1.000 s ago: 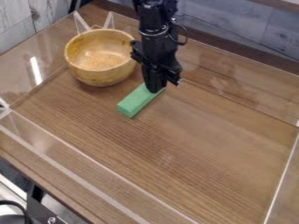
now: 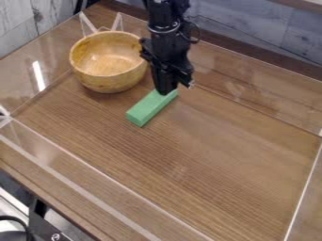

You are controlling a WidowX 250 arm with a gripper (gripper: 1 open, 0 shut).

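Observation:
A green block (image 2: 150, 108) lies flat on the wooden table, just right of and in front of a tan bowl (image 2: 107, 62). My black gripper (image 2: 167, 83) hangs right beside the bowl, its tips low over the far end of the green block. The fingers look close together; whether anything is between them is hard to see at this size.
The wooden table (image 2: 214, 179) is clear across its front and right side. Walls or panels border it at the back.
My gripper has shifted slightly up and to the left in the view. The bowl and green block look unmoved.

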